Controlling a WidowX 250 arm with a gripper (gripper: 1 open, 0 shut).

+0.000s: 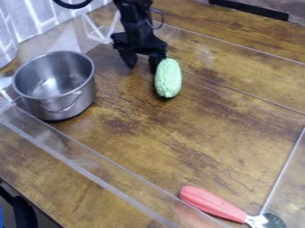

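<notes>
The black robot gripper (139, 58) is low over the wooden table at the upper middle, its dark fingers just behind and left of a pale green, textured oblong object (168, 80), like a napa cabbage. One finger is at or very near the object's upper end; whether it touches, and how far the fingers are open, I cannot tell. A steel pot (53, 85) stands to the left.
A red-handled utensil (216, 203) with a metal head lies at the lower right. Clear plastic walls (113, 163) border the work area. The middle and right of the wooden table (179, 134) are otherwise bare.
</notes>
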